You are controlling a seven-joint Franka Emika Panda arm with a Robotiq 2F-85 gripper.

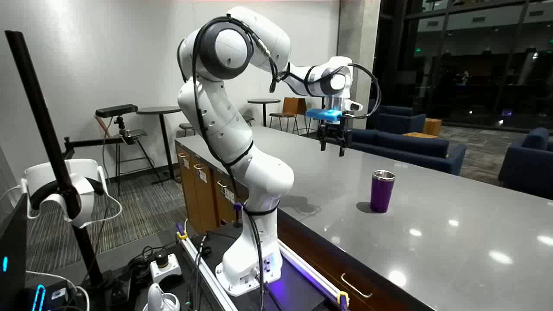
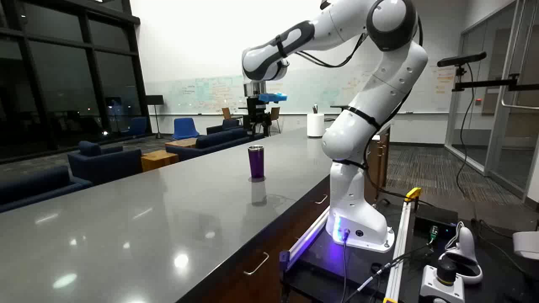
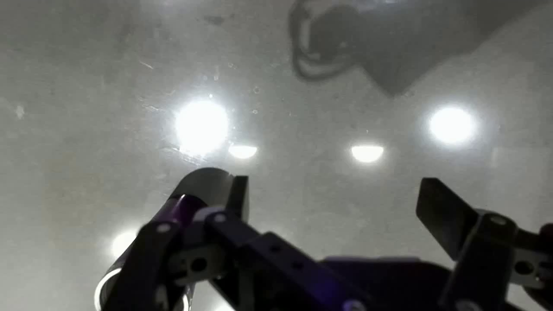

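A purple tumbler with a silver rim stands upright on the grey counter. My gripper hangs in the air above the counter, pointing down and apart from the tumbler. From the second exterior view, the gripper is higher than the tumbler and farther back. In the wrist view the fingers are spread wide, with only bare counter between the fingertips. The left finger covers much of the tumbler, leaving its lower side and part of the rim in sight.
A white container holding slim items stands at the counter's far end. Around the tumbler the counter is clear, with bright light reflections. Dark sofas stand beyond the counter's far edge. Cables loop from the arm near the wrist.
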